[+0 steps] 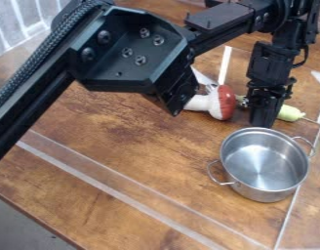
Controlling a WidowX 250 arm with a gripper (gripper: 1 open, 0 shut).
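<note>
The black gripper (264, 107) points down at the upper right, just behind a steel pot (263, 168) with two side handles. A pale green vegetable-like object (291, 113) lies beside the fingertips on the right. Left of the gripper is a red and white object (218, 103), partly hidden by the arm. The fingertips are dark and bunched; whether anything is between them I cannot tell.
The wooden table (117, 186) is clear at the left and front, crossed by clear strips. The large arm spans the upper left of the view. The table's edge runs along the lower left.
</note>
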